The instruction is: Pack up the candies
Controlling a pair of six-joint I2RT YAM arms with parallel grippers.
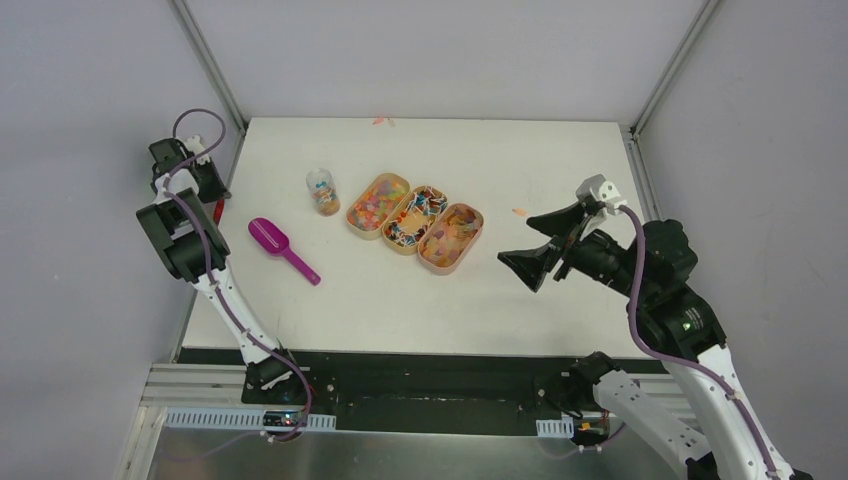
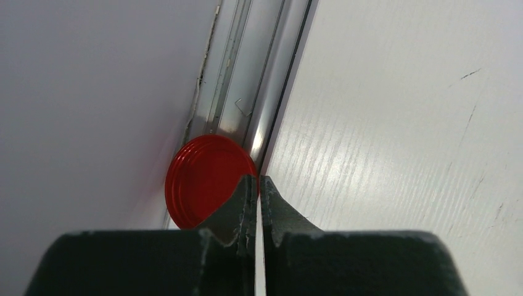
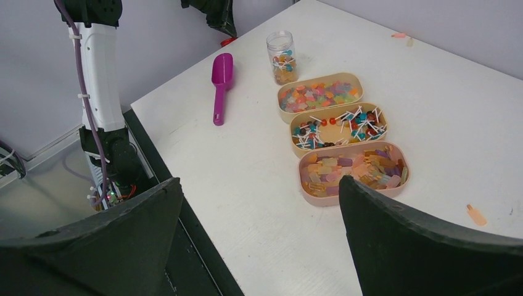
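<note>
A clear jar (image 1: pixel 323 191) holding some candies stands open on the table, left of three candy containers. These hold colourful gummies (image 1: pixel 378 201), lollipops (image 3: pixel 365 123) and paler gummies (image 3: pixel 351 168). A purple scoop (image 1: pixel 269 236) lies nearer the left edge. At that edge, a red lid (image 2: pixel 206 179) rests by the metal rail and wall. My left gripper is shut at the lid's right rim; whether the rim is between the tips cannot be made out. Out over the right side of the table, my right gripper is open and empty.
Loose orange candy pieces lie on the table, one (image 3: pixel 475 215) at the right and others (image 1: pixel 383 121) by the back edge. A grey wall (image 2: pixel 92 123) closes off the left side. The front of the table (image 1: pixel 400 315) is clear.
</note>
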